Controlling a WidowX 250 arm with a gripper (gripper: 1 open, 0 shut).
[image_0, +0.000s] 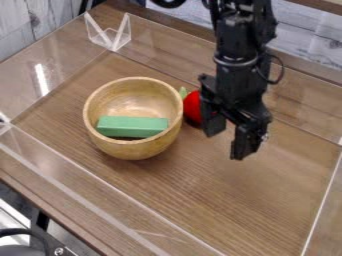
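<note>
My gripper (230, 142) hangs over the right middle of the table, open, its black body partly in front of a red round object (194, 106). A wooden bowl (134, 94) stands on the left, holding a green block (131, 127). The red object lies just right of the bowl, partly hidden by the arm.
The wooden table (187, 205) is clear at the front and right. Its back left is mostly free, with a small white shape (107, 30) near the back edge. A black cable or object shows at the bottom left corner.
</note>
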